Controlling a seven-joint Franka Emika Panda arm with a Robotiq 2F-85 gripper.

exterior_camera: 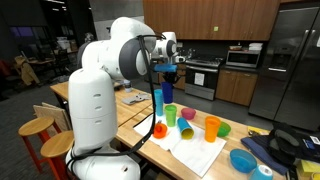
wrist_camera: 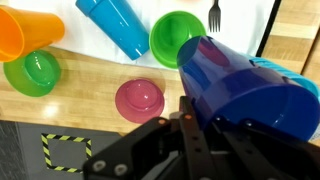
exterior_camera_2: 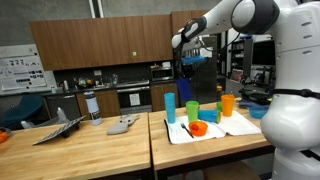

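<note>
My gripper (exterior_camera: 168,73) is shut on a dark blue cup (exterior_camera: 168,92), which hangs above the table. In the wrist view the dark blue cup (wrist_camera: 250,85) fills the right side and hides part of what lies below it. Close by in that view are a green cup (wrist_camera: 176,38) and, at the cup's far edge, a light blue thing (wrist_camera: 290,72), mostly covered. In exterior view 2 the dark blue cup (exterior_camera_2: 186,88) is seen above and behind the light blue cup (exterior_camera_2: 170,105) and the green cup (exterior_camera_2: 193,110).
A pink bowl (wrist_camera: 140,100), a green bowl (wrist_camera: 34,73), an orange cup (wrist_camera: 28,32) and a blue cup lying on its side (wrist_camera: 115,25) surround the area. A fork (wrist_camera: 214,15) lies on the white cloth. Blue bowls (exterior_camera: 243,160) stand at the near right.
</note>
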